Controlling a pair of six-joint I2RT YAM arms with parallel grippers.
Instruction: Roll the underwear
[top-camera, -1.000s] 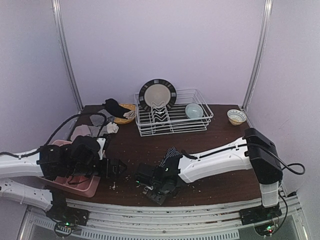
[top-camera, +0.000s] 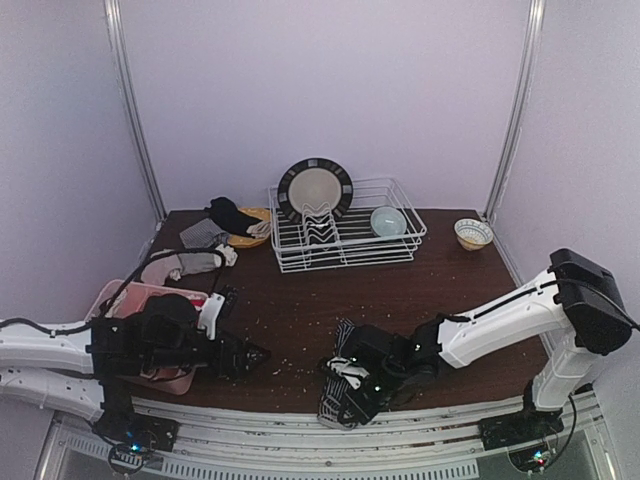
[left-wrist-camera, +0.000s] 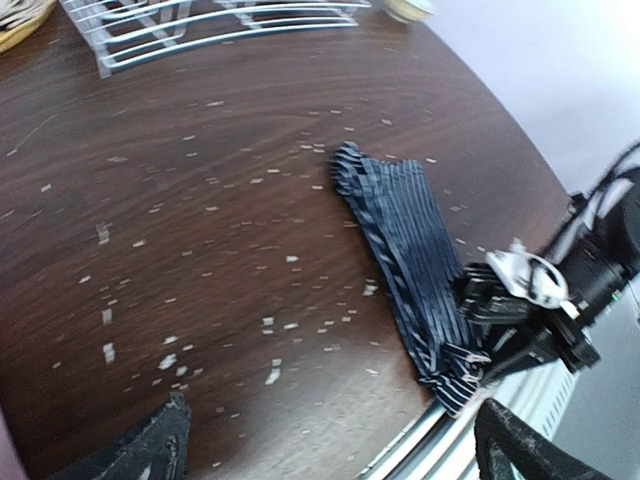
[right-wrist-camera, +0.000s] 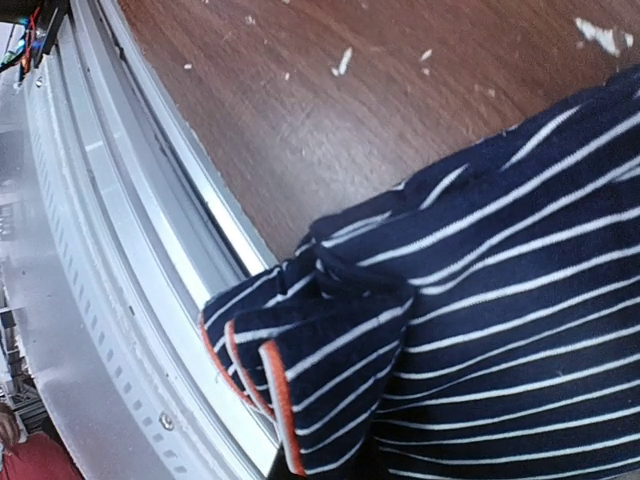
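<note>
The navy, white-striped underwear lies long and folded toward the table's front edge, its near end bunched with orange-edged layers (right-wrist-camera: 320, 400) in the right wrist view. My right gripper (top-camera: 348, 392) is at that near end, shut on the underwear, though its fingers are mostly hidden under cloth and arm. My left gripper hangs open over bare table to the left, nothing between its fingers.
A dish rack (top-camera: 345, 255) with plate and bowl stands at the back. A small bowl (top-camera: 473, 236) is at back right, clothes (top-camera: 200, 260) at back left, a pink bin (top-camera: 170, 385) at left. The middle of the table is clear.
My right arm has moved toward the front edge and right, exposing more of the underwear. My left gripper has moved slightly right and toward the front.
</note>
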